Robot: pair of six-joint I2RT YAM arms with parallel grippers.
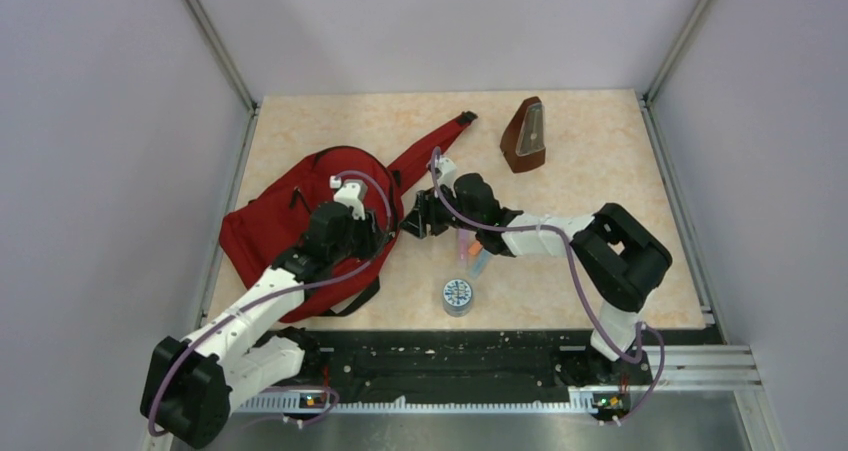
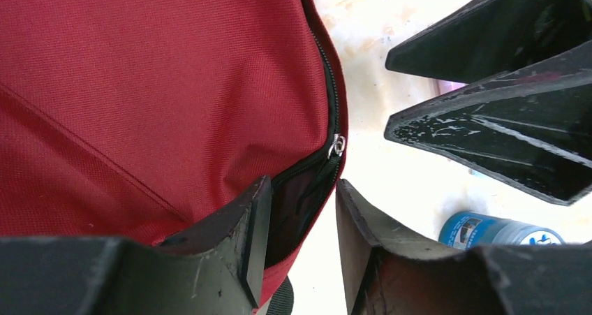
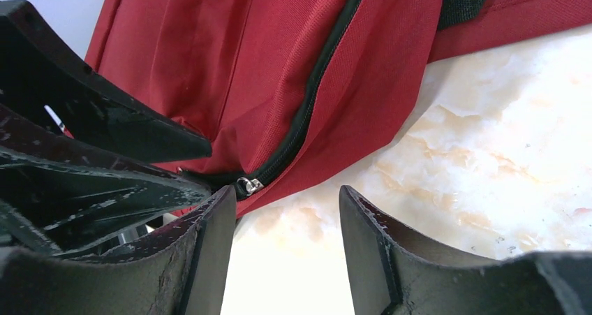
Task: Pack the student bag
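The red bag (image 1: 270,236) lies flat on the left of the table. Along its right edge runs a black zipper, and the metal zipper pull (image 2: 337,145) sits beside a part-open slit. My left gripper hovers over that slit, its fingers parted and empty. Just right of the bag's edge is my right gripper, its fingers also apart with nothing between them. In the right wrist view the zipper pull (image 3: 249,186) lies close to the left gripper's dark fingers (image 3: 105,189).
A blue-labelled round can (image 1: 457,296) stands near the front edge. Colored items (image 1: 477,251) lie partly under the right arm. A brown case (image 1: 524,136) stands at the back. The table's right side is clear.
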